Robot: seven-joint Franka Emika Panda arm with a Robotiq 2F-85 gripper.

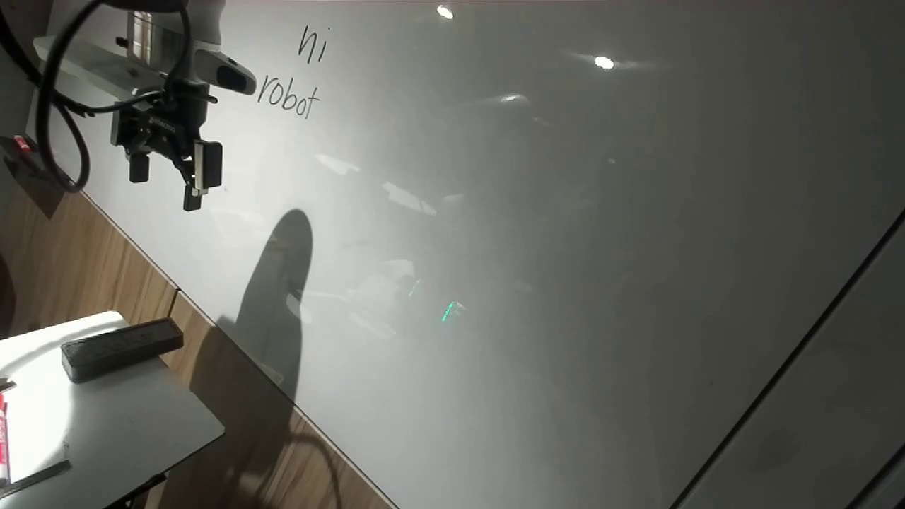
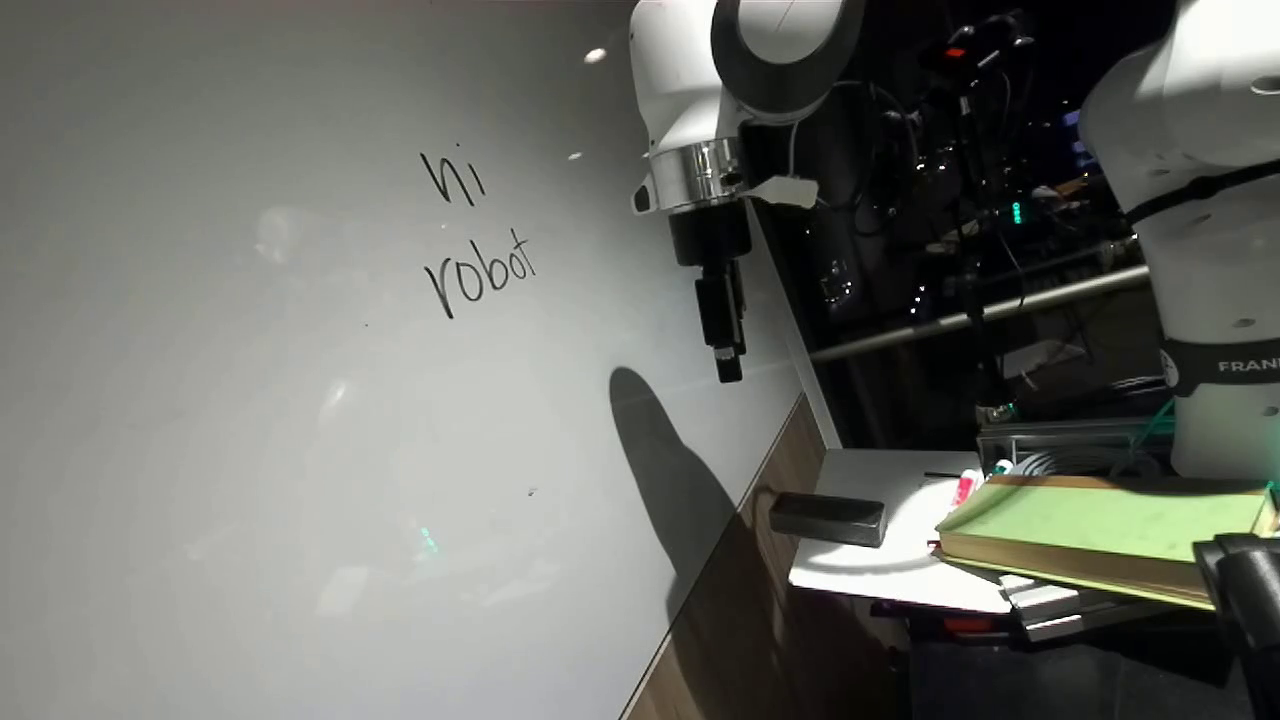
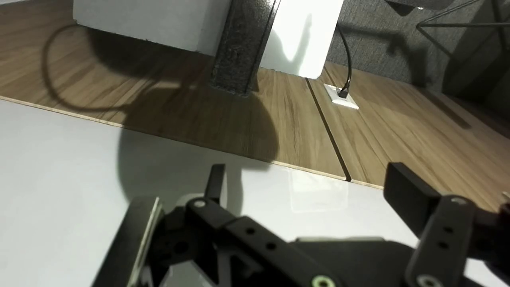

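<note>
My gripper is open, its two fingers wide apart and only air between them. In exterior view 1 the gripper hangs in front of the whiteboard's left side, fingertips downward. The whiteboard carries black handwriting, "hi" above "robot". A dark, block-shaped eraser lies on the small white table, one end jutting past its edge. In exterior view 2 the eraser is below and right of the gripper, well apart from it.
A red-and-white marker is on the table, beside a thick green book. Wood panelling runs below the whiteboard, with a cable plugged into a wall outlet. Another white robot arm part stands at the right.
</note>
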